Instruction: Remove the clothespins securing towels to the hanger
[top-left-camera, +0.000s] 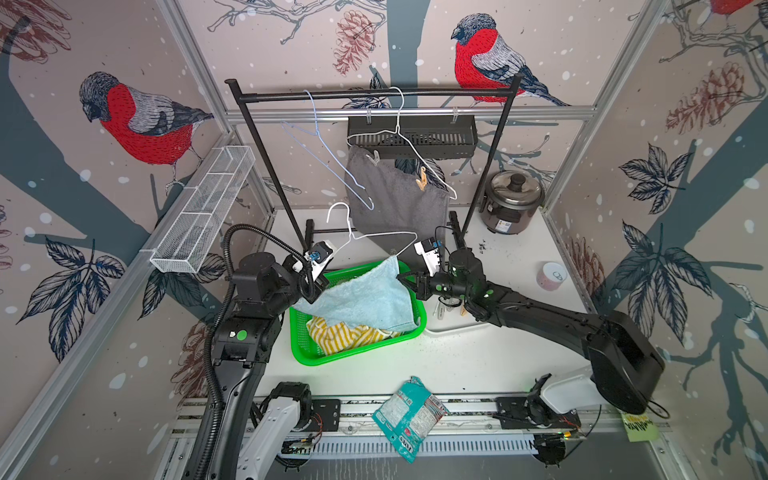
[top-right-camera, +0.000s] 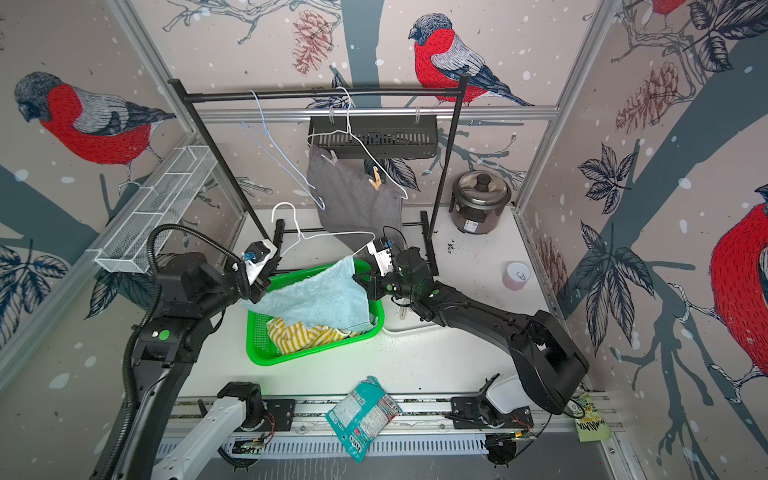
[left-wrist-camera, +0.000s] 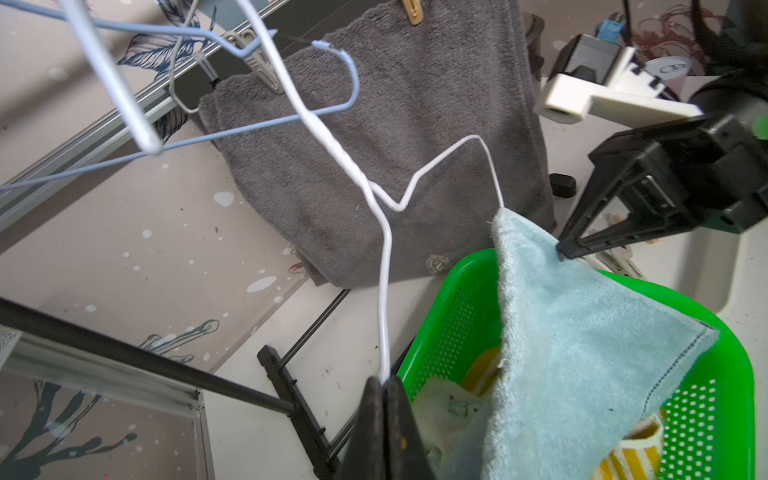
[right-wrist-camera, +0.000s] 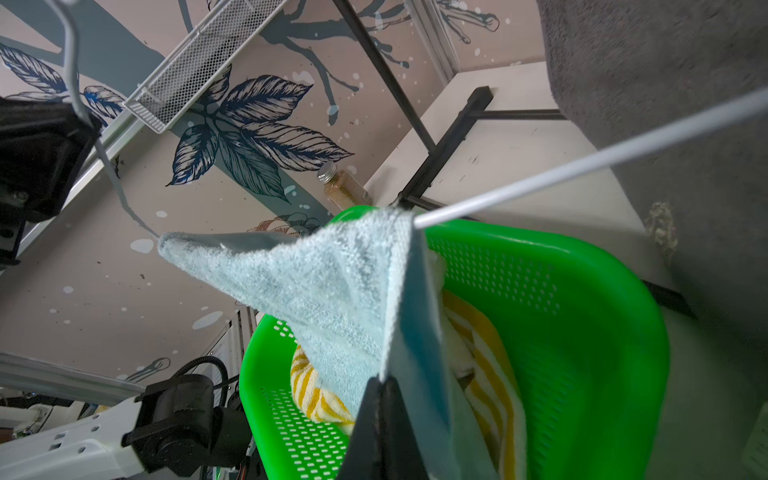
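A light-blue towel (top-left-camera: 368, 297) drapes over a white hanger (top-left-camera: 374, 234) above the green basket. My left gripper is shut at the lower end of the hanger's wire, which runs down to its fingertips. My right gripper is shut with its tips at the edge of the blue towel, which looks pinched there. No clothespin shows on this towel. Behind, a grey towel (top-left-camera: 392, 192) hangs from another white hanger (top-left-camera: 404, 134), held by a grey clothespin (top-right-camera: 330, 157) and an orange clothespin (top-right-camera: 376, 178).
The green basket (top-left-camera: 301, 352) holds a yellow-striped towel (top-left-camera: 344, 336). To its right sits a white tray (top-left-camera: 472, 326) with loose clothespins. A blue hanger (top-left-camera: 328, 152) hangs on the black rack (top-left-camera: 320, 97); a cooker (top-left-camera: 512, 200) stands at the back right.
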